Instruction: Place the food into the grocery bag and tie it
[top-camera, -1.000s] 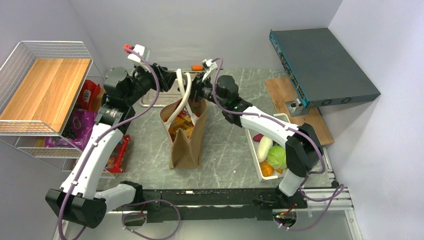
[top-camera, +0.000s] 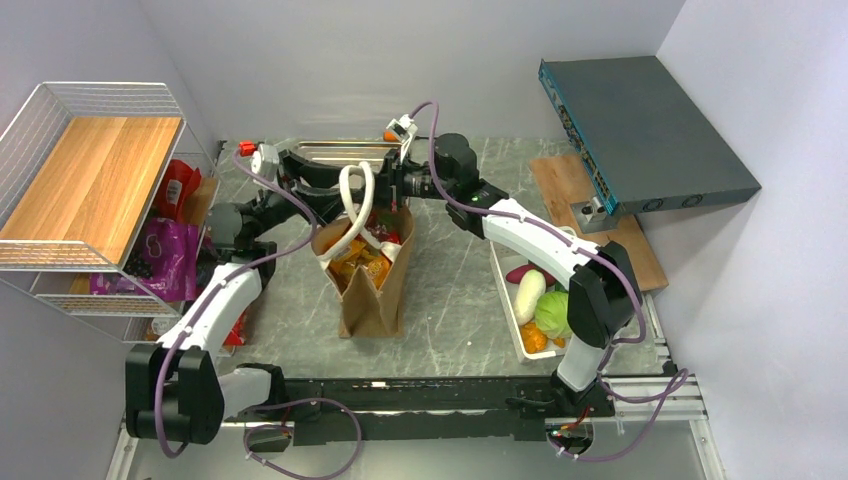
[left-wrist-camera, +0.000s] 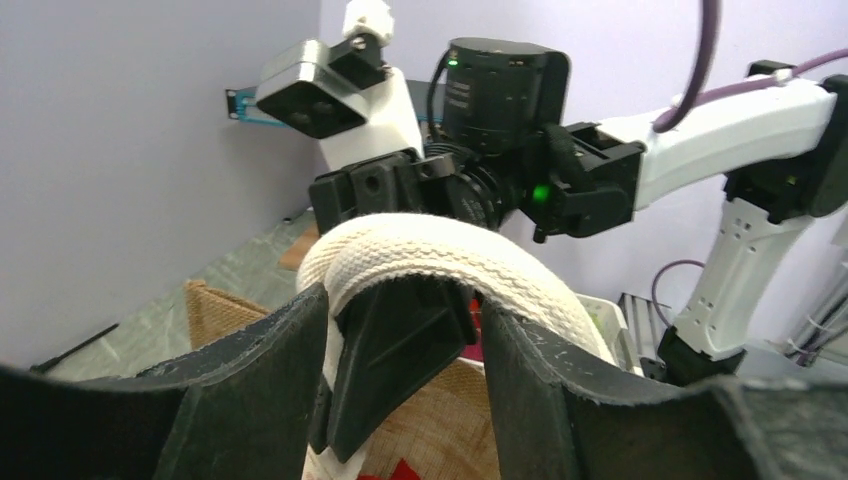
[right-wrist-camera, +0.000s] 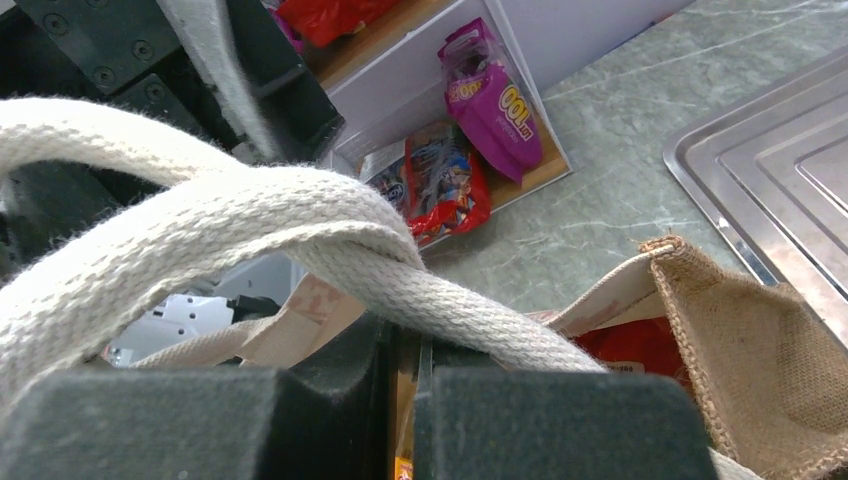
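A brown grocery bag (top-camera: 372, 308) stands mid-table, open at the top, with packaged food (top-camera: 365, 265) inside. Its white rope handles (top-camera: 362, 185) rise above the opening. My left gripper's fingers are apart behind a white handle (left-wrist-camera: 450, 245), which passes just beyond its fingertips and arches over the right gripper's black fingers (left-wrist-camera: 400, 350). The right gripper is nearly closed beneath the twisted white rope (right-wrist-camera: 340, 225), pointing down into the bag mouth. Only a narrow gap shows between its fingers; any rope pinched there is hidden.
At the left stands a wire shelf (top-camera: 62, 245) with snack packets. A white tray (top-camera: 513, 318) of vegetables lies at the right, under my right arm. Behind the bag is a metal tray (right-wrist-camera: 800, 180). Bare table shows on both sides of the bag.
From the back left, my left gripper has come forward and down to the handles, close to the right gripper. The handle loop has bent over; the right arm has shifted only slightly.
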